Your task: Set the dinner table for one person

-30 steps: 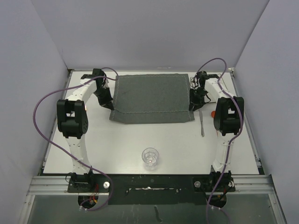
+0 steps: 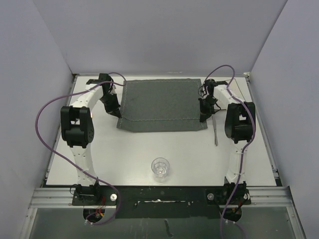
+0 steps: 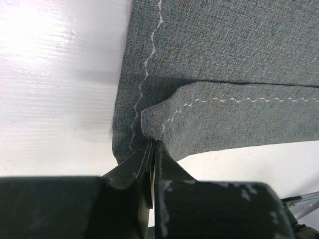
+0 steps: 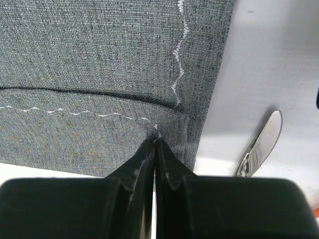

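A dark grey cloth placemat lies at the back middle of the table, a strip along its near edge folded over. At the near left corner my left gripper is shut, the raised edge of the fold pinched at its tips. Over the near right corner, my right gripper is shut on nothing, its tips against the cloth. Just right of the mat lies a silver knife; the right wrist view shows one end of it. A clear glass stands near the front edge.
A pale thing with a thin dark rim is partly behind the right arm. An orange thing peeks in at the edge of the right wrist view. White table is bare between mat and glass.
My right gripper has shifted slightly left and toward the front at the mat's near right corner. The left arm, mat, knife and glass look unmoved.
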